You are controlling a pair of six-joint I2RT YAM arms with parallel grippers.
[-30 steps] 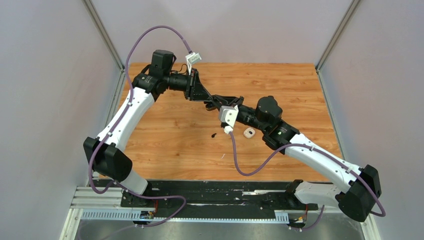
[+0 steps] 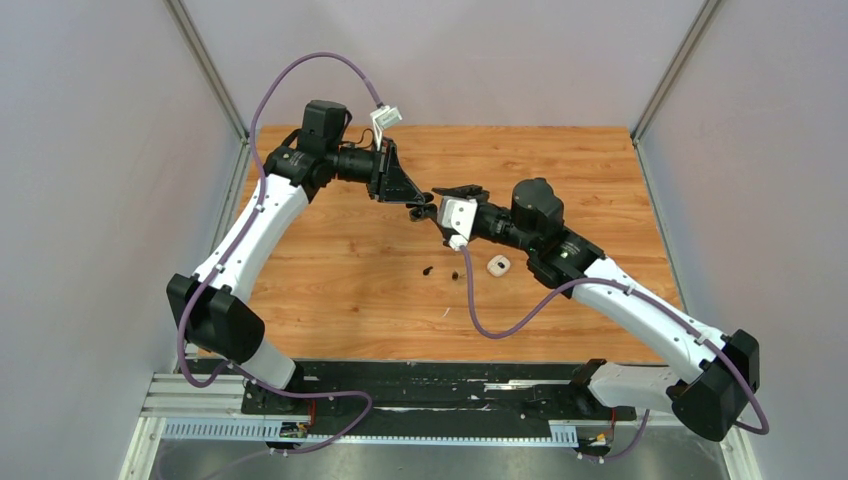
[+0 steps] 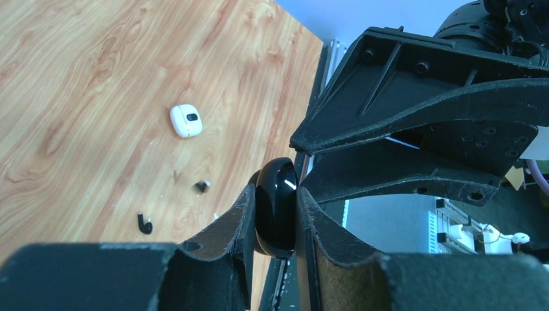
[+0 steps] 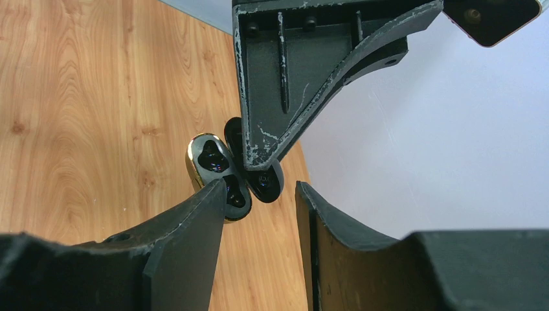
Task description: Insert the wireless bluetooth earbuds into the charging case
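My left gripper is shut on the black charging case (image 3: 275,207). In the right wrist view the case (image 4: 210,162) has its lid up, showing two dark earbud recesses. My right gripper stands open just beside it, with nothing visible gripped between its fingertips. A black earbud (image 3: 145,223) lies on the wooden table (image 2: 340,280), with another small dark piece (image 3: 202,185) near it, too blurred to make out fully.
A white case (image 2: 498,266) rests on the table to the right of the small dark pieces. The two arms meet above the table's middle; the left and front parts of the tabletop are clear.
The right gripper has moved slightly down and shifted in angle, and a second small piece has dropped to the table. The left arm is almost still.
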